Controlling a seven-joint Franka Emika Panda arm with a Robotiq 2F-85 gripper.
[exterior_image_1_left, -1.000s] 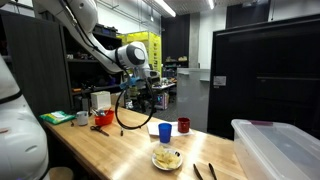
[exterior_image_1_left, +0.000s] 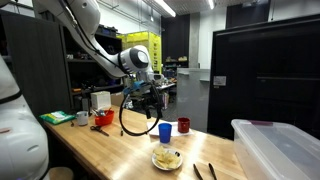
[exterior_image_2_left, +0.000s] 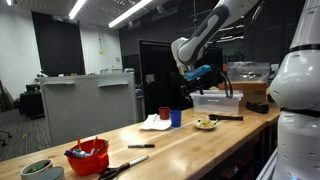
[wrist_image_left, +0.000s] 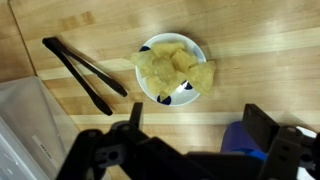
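My gripper is open and empty, held above the wooden table; its two dark fingers stand wide apart at the bottom of the wrist view. Ahead of them lies a white bowl (wrist_image_left: 196, 54) with yellow chips (wrist_image_left: 165, 69) in it, which also shows in exterior view 1 as a bowl (exterior_image_1_left: 158, 163). A blue cup (wrist_image_left: 236, 138) is partly hidden behind the right finger. In exterior view 1 the blue cup (exterior_image_1_left: 166, 131) stands upright behind the bowl. Black tongs (wrist_image_left: 86, 73) lie to the left of the bowl in the wrist view.
A red mug (exterior_image_1_left: 183, 125) stands behind the blue cup. The clear plastic bin (exterior_image_1_left: 275, 150) borders the table on the right. A red container (exterior_image_2_left: 86, 157) with things in it and dark-handled tools (exterior_image_2_left: 115, 171) occupy the other end. Bare wood lies between.
In exterior view 1 my wrist and gripper have shifted slightly to the right and tilted. The bowl, cup, mug and tongs have stayed in place.
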